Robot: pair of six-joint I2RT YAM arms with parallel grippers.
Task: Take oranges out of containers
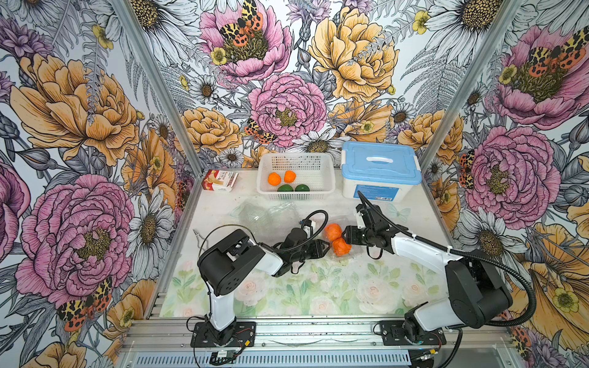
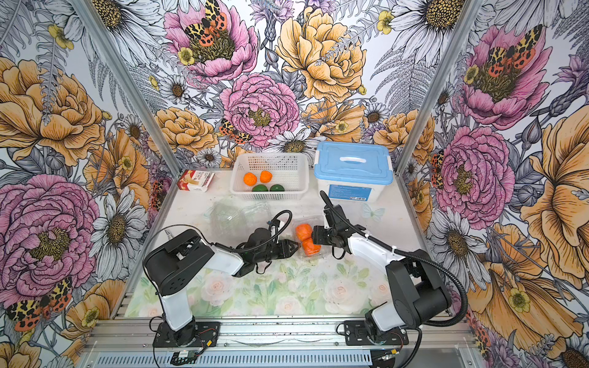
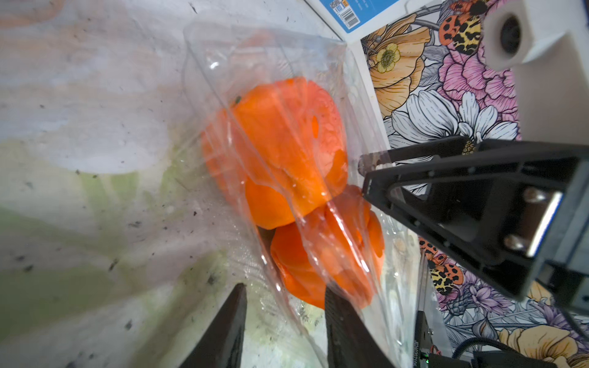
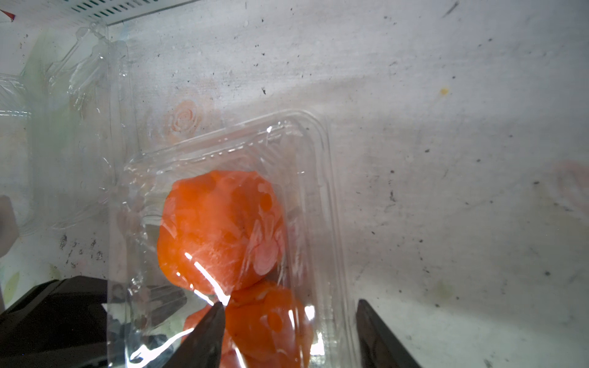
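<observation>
A clear plastic container (image 4: 325, 184) holding orange fruits (image 4: 221, 227) stands on the table between both grippers. My left gripper is open at the container's left side, the fruits beyond its fingertips. My right gripper is at the right side, its fingers apart over the near part of the container; whether they touch it, I cannot tell. In the top left view, a white basket (image 1: 328, 178) at the back holds two oranges (image 1: 273, 179) and green fruits (image 1: 302, 187).
Another clear, empty container (image 1: 254, 211) lies behind the left arm. A blue-lidded box (image 1: 380, 162) stands at back right, a small red and white carton (image 1: 219, 180) at back left. The front of the table is clear.
</observation>
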